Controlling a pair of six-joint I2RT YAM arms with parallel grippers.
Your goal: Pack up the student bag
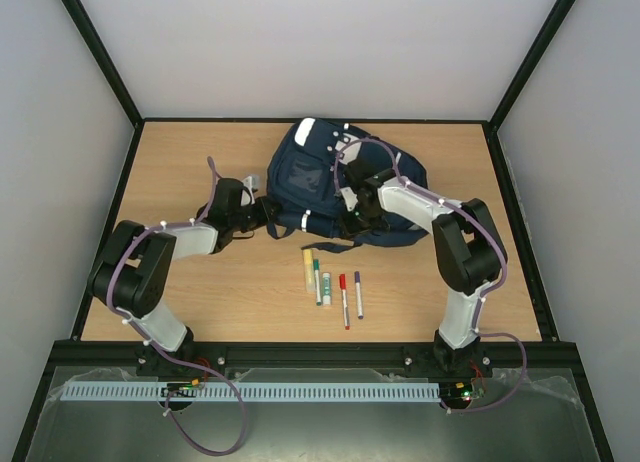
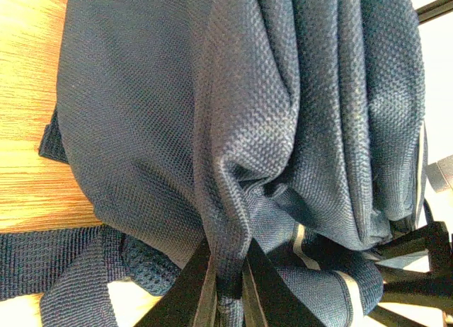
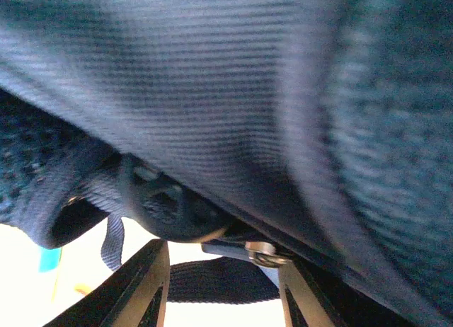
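Note:
The dark navy bag (image 1: 310, 172) lies at the back centre of the table. My left gripper is shut on a fold of its fabric at the bag's left end (image 1: 275, 207). My right gripper is at the bag's front, beneath an overhanging fabric edge, part open, with a small metal zipper piece (image 3: 263, 253) just beyond its fingertips; whether it touches that is unclear. A yellow item (image 1: 308, 271), a green-labelled tube (image 1: 327, 289), a teal pen (image 1: 317, 281), a red pen (image 1: 344, 301) and a purple pen (image 1: 359, 295) lie in front of the bag.
Bare table (image 1: 200, 302) is free at the front left and front right. Dark straps (image 2: 64, 256) trail from the bag's front onto the wood. Frame rails and walls border the table.

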